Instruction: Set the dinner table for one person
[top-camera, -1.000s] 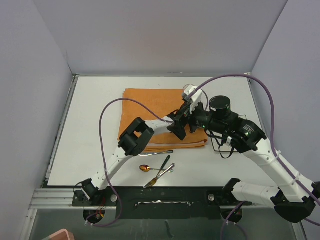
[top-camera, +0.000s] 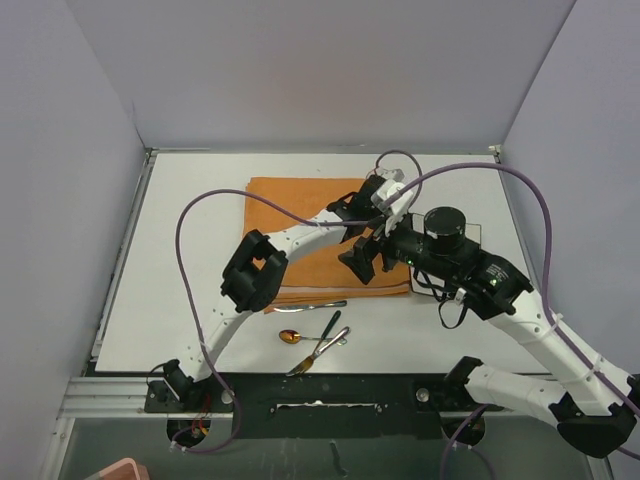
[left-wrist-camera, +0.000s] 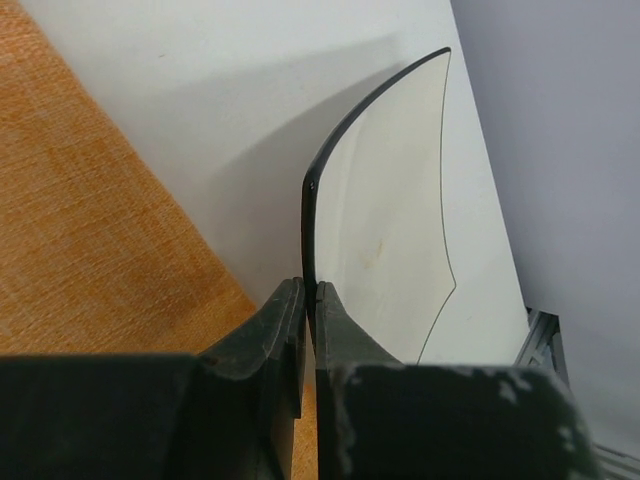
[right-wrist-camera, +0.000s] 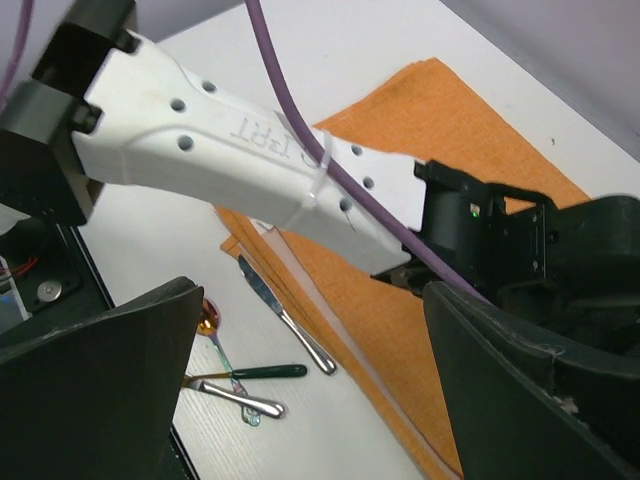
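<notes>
A white plate with a thin black rim stands tilted on edge in the left wrist view, pinched at the rim by my left gripper. From the top, only part of that rim shows behind the arms, near the far right of the orange placemat. My right gripper is open, with nothing held; its fingers spread wide. Near the mat's front edge lies a knife. Closer to the front are a gold-bowled spoon, a fork and a green handle, overlapping.
The white plate stands right of the mat, mostly covered by my right arm. Both arms crowd together over the mat's right half. White table lies bare on the left.
My left arm has reached up, a little farther back and to the left, carrying the plate with it; more rim now shows. The right arm has shifted slightly. The cutlery has stayed put.
</notes>
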